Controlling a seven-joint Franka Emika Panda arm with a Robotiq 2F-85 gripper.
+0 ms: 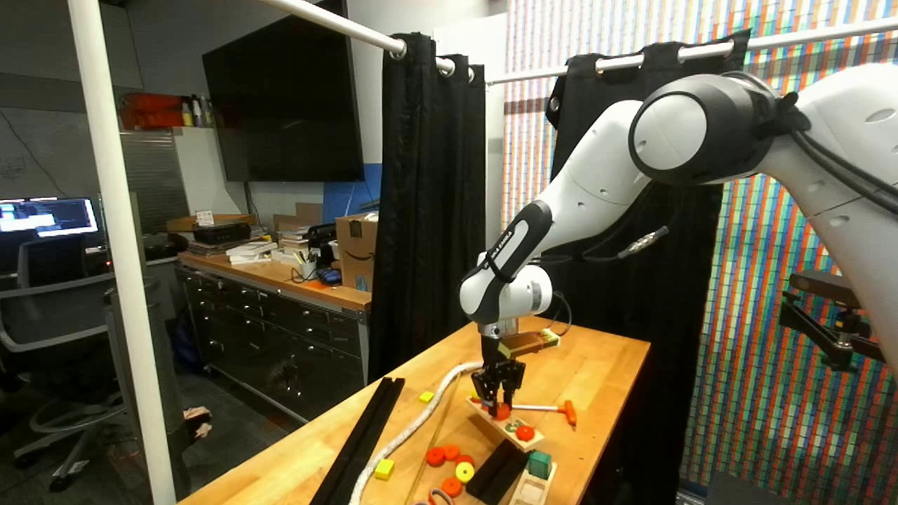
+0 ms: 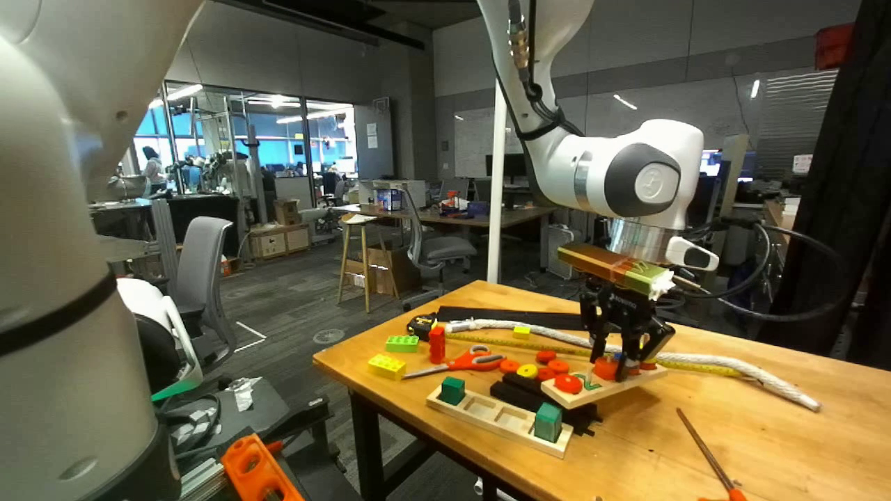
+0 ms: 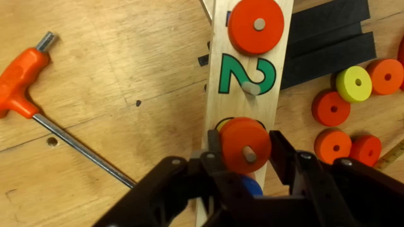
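Observation:
A wooden number board (image 3: 250, 104) with upright pegs passes below my gripper in the wrist view. The fingers are shut on an orange disc (image 3: 242, 140), which sits around one of the board's pegs. A red disc (image 3: 255, 28) is on the peg at the board's far end. Between the two, the peg (image 3: 250, 88) by the green number 2 is bare. Part of a blue shape shows under the gripper; the rest of that end is hidden. In exterior view 2 the board (image 2: 614, 387) looks tilted and lifted off the table with my gripper (image 2: 622, 367).
Loose red, orange and yellow discs (image 3: 354, 84) lie beside black strips (image 3: 329, 45). An orange-handled hex key (image 3: 19, 83) rests on open tabletop. A wooden tray (image 2: 493, 417) with green blocks, scissors (image 2: 476, 359) and a white rope (image 2: 752, 380) are also around.

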